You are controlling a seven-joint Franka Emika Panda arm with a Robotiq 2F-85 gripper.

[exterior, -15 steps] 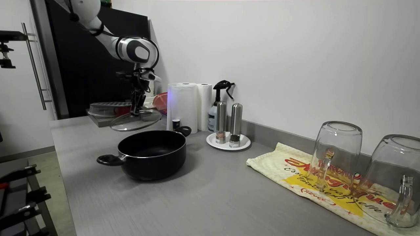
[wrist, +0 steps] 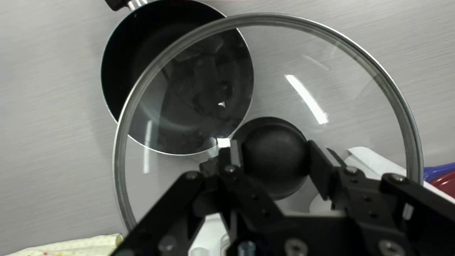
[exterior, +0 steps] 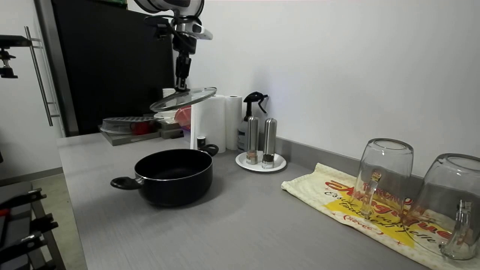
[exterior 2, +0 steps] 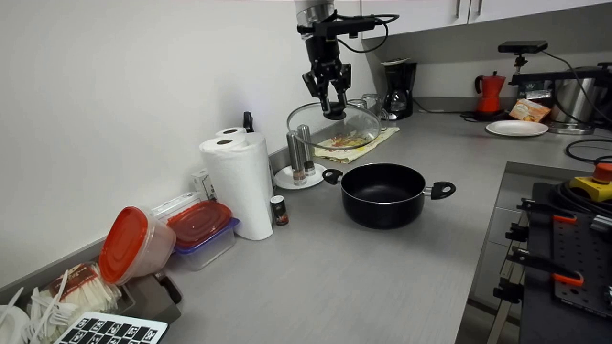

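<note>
A clear glass lid with a metal rim [exterior: 205, 93] hangs tilted in the air, its black knob [wrist: 275, 158] between the fingers of my gripper, which is shut on it. In exterior view 2 the gripper [exterior 2: 333, 109] points down and the lid [exterior 2: 298, 134] is above the counter, toward the wall side of the pot. The black pot [exterior: 175, 180] stands uncovered on the counter, its inside empty and dark. Through the glass in the wrist view, the pot [wrist: 128, 64] shows to the upper left, only partly overlapped by the lid.
Paper towel rolls [exterior 2: 241, 183] and a small spice jar [exterior 2: 279, 210] stand by the wall. Nearby, two steel mills [exterior: 269, 141] sit on a white plate [exterior: 279, 165]. Glass jugs [exterior: 384, 180] rest on a cloth [exterior: 315, 189]. The counter's front is clear.
My gripper has risen with the lid and shifted right in exterior view 1, from low behind the pot to high above its far side. The pot has not moved.
</note>
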